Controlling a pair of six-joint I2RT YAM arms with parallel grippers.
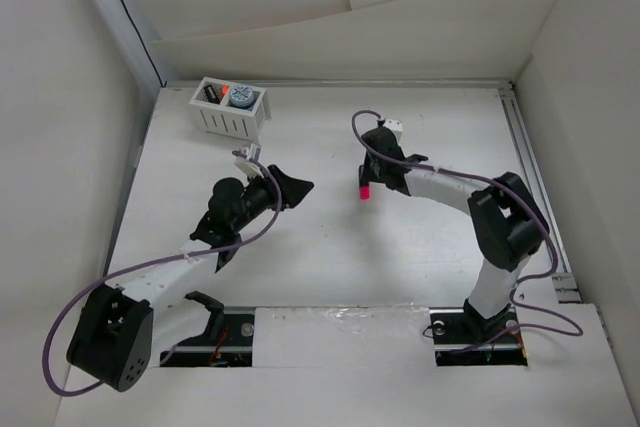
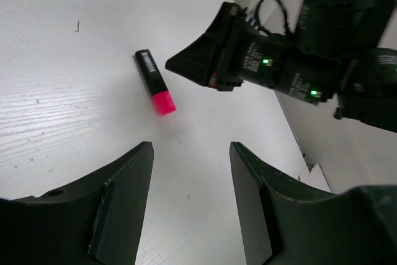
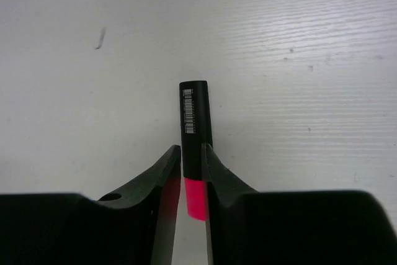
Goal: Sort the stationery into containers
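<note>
A black marker with a pink end lies on the white table; in the left wrist view it shows whole, barcode up. My right gripper is just over it; in the right wrist view its fingertips are close together above the marker, and whether they hold it is unclear. My left gripper stands open left of the marker, nothing between its fingers. The white divided container at back left holds a blue round item, black items and something orange.
Walls enclose the table on the sides and back. The front middle of the table and the area right of the container are clear.
</note>
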